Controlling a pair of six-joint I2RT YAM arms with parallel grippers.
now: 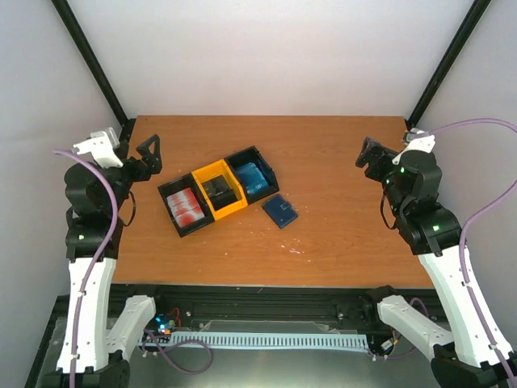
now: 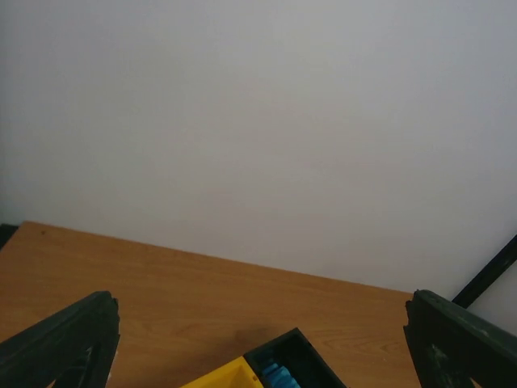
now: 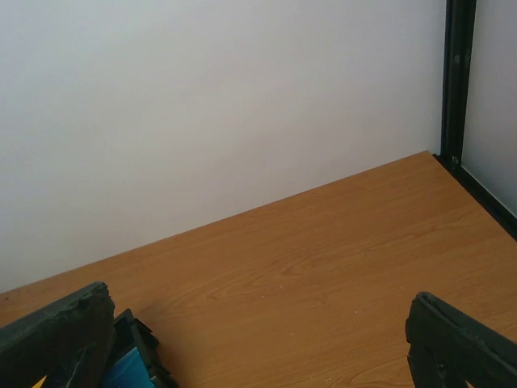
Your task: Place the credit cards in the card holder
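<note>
In the top view a row of three bins sits mid-table: a black bin holding red-white cards [image 1: 184, 207], a yellow bin with dark cards [image 1: 218, 191], and a black bin with blue cards [image 1: 250, 178]. A flat dark blue object [image 1: 279, 210], perhaps the card holder, lies just in front of the right bins. My left gripper [image 1: 148, 156] hovers left of the bins, open and empty, its fingers wide apart in the left wrist view. My right gripper [image 1: 366, 157] hovers at the table's right, also open and empty.
The wooden table [image 1: 339, 250] is clear around the bins, especially at the back and the right. Walls [image 1: 266, 56] and black frame posts bound the back and sides.
</note>
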